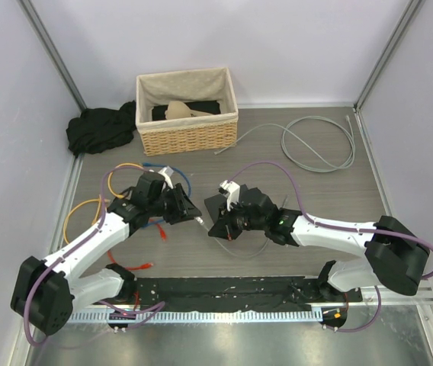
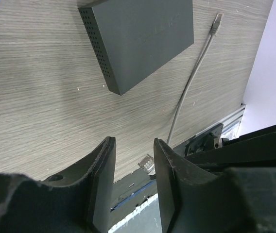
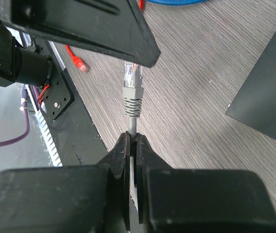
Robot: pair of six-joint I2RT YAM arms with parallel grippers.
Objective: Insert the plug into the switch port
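My right gripper point(image 1: 214, 229) is shut on a grey cable, whose plug point(image 3: 132, 89) sticks up beyond the fingertips. My left gripper is part open right at that plug, its fingertips either side of the connector in its wrist view. In the right wrist view a finger of the left gripper overlaps the plug's tip. The black switch box point(image 2: 135, 39) lies on the table behind the grippers; its perforated side faces the left wrist camera, and I see no port in these views.
A wicker basket point(image 1: 187, 135) and black cloth point(image 1: 99, 130) stand at the back. Blue, yellow and red cables point(image 3: 75, 59) lie at the left, a coiled grey cable point(image 1: 315, 168) at the back right. The middle of the table around the switch is fairly clear.
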